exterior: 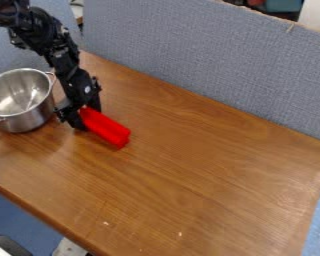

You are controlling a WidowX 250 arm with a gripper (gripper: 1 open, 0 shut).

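Observation:
A bright red elongated block [105, 127] lies slanted on the wooden table [203, 170], right of a steel pot [19, 98] with handles. My black gripper [80, 113] is down at the block's upper-left end, its fingers around or against that end; whether they are closed on it is hard to tell.
The pot stands close to the gripper's left at the table's left edge. Grey padded walls [216, 60] border the back. The middle and right of the wooden surface are clear.

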